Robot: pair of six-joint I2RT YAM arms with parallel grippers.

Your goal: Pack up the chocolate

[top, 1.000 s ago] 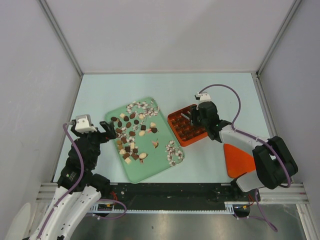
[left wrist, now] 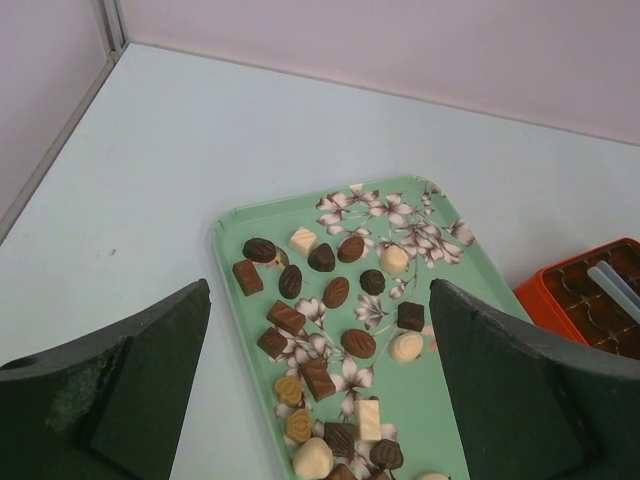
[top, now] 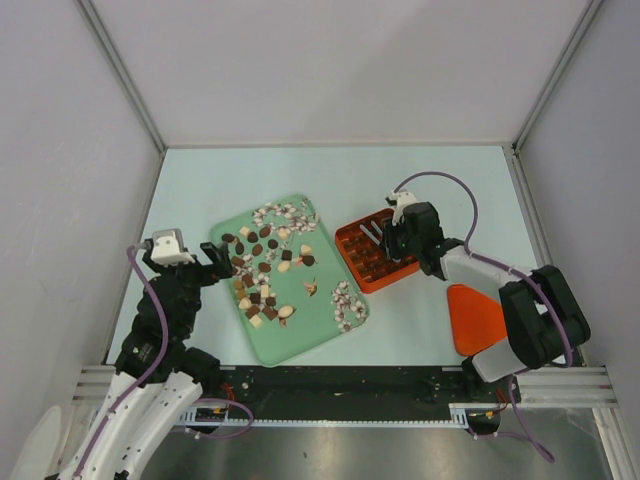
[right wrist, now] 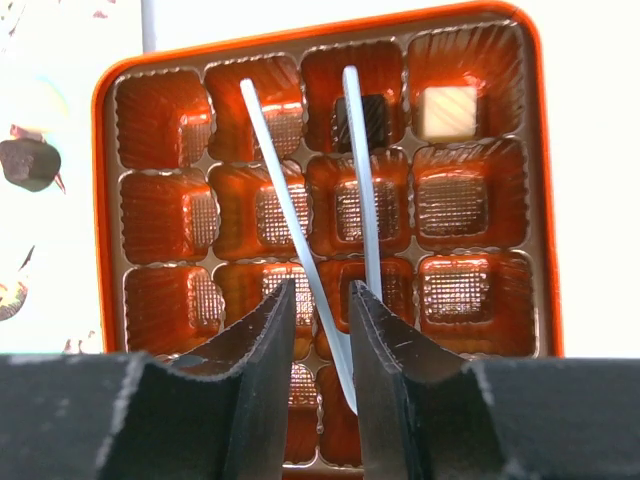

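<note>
An orange box (top: 360, 265) with a compartmented insert (right wrist: 160, 240) holds white tongs (right wrist: 365, 200), a dark square chocolate (right wrist: 375, 115) and a cream square one (right wrist: 449, 112). My right gripper is over it, fingertips at the tongs, part open; whether it grips them is unclear. My left gripper stands open at the left of the green tray (top: 290, 345), above its edge, empty. Assorted brown and cream chocolates (left wrist: 357, 342) lie spread on that tray.
An orange lid (top: 476, 320) lies at front right. The white table (top: 400, 330) is clear in front of the box and along the back. Walls bound both sides.
My right arm shifted slightly over the box. My left arm and the tray are unchanged.
</note>
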